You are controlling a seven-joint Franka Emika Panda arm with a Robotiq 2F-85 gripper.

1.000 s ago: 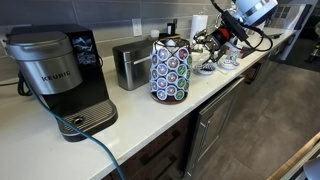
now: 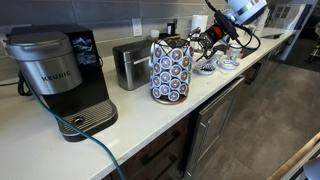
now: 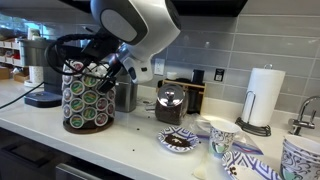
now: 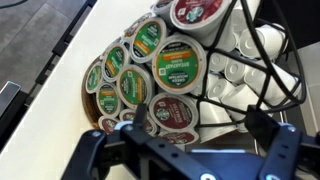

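Note:
A round wire carousel full of coffee pods (image 2: pixel 171 72) stands on the counter right of the black Keurig coffee maker (image 2: pixel 62 80). My gripper is open over the carousel's pods, one dark finger (image 4: pixel 136 132) on each side of the wrist view. Between and beyond the fingers lie pods with green-and-orange and red lids (image 4: pixel 178 63), held in the black wire frame. No pod is clearly gripped. In exterior view 2, the gripper and arm cover the top of the carousel (image 3: pixel 88 105), so contact with it cannot be told.
A lidded metal box (image 2: pixel 132 64) stands behind the carousel against the tiled wall. Patterned bowls and cups (image 3: pixel 222 137) and a paper towel roll (image 3: pixel 262 95) sit farther along the counter. Bare counter lies in front of the coffee maker and carousel.
The arm has moved left along the counter, bringing my gripper closer to the top of the carousel. The carousel and coffee maker stay where they were.

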